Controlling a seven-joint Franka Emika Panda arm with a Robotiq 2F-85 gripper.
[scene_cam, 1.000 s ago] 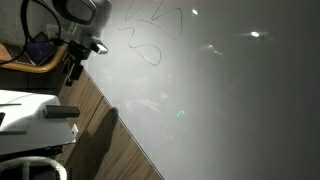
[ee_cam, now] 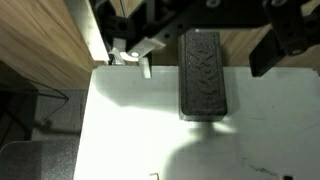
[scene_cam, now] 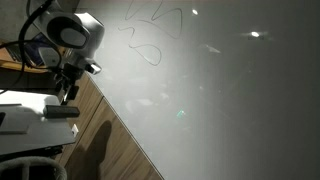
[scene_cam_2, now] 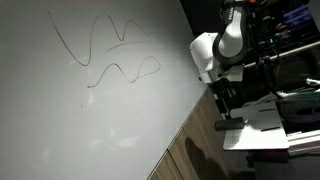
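Observation:
A dark, block-shaped whiteboard eraser lies on a white surface, overhanging its edge. My gripper is open just above the eraser, which shows between the spread fingers in the wrist view. Nothing is held. From the other side, exterior view 2 has the gripper pointing down over the eraser. Whether a fingertip touches it, I cannot tell.
A large whiteboard fills much of exterior view 1, with wavy marker lines on it. Wood paneling runs below the board. Cables hang near the arm in exterior view 2.
The arm has come down and left in exterior view 1, bringing the gripper closer to the eraser. The eraser stays in the same place.

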